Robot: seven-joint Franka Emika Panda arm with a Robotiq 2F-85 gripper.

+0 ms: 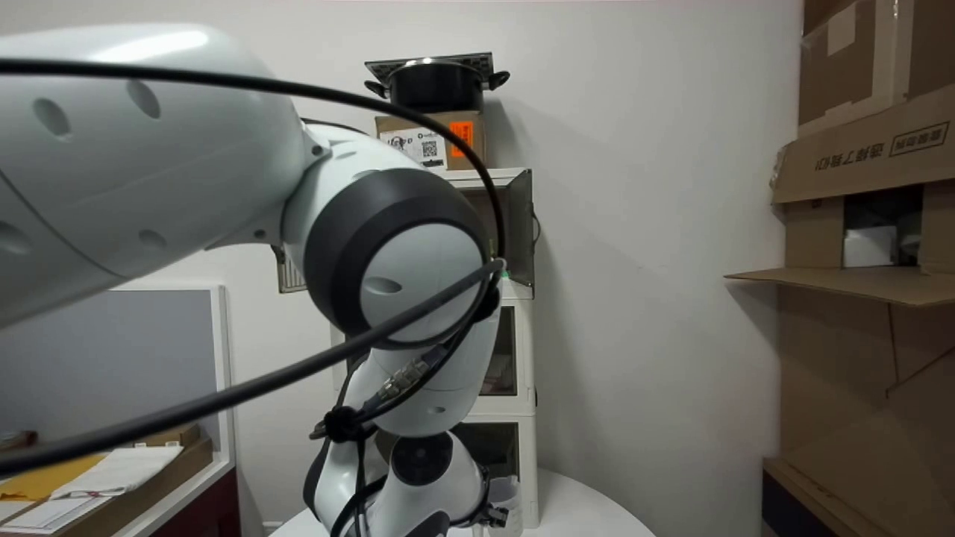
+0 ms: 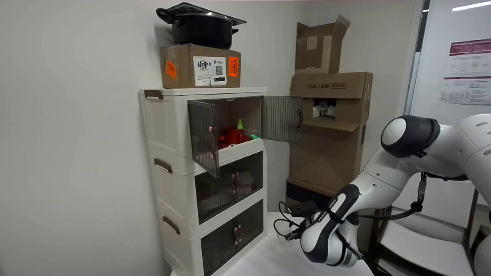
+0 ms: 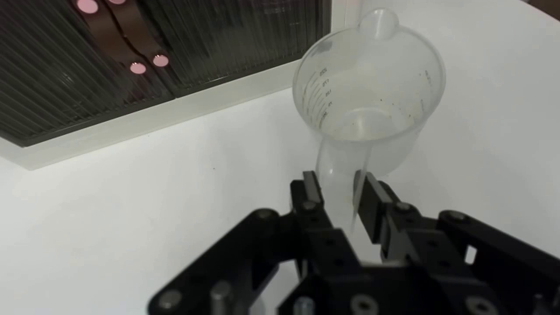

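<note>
A clear plastic measuring cup with dark scale marks stands on the white table in the wrist view, its spout away from me. Its handle points toward my gripper, which is shut on that handle, one finger on each side. The cup looks empty apart from a few small specks. From exterior view 1, the cup shows at the bottom, partly behind the wrist. The arm hides most of the gripper there.
The cabinet rises close beside the cup. Its top doors are open, with red items and a small green bottle inside. A cardboard box and black pot sit on top. Bare table lies left of the cup in the wrist view.
</note>
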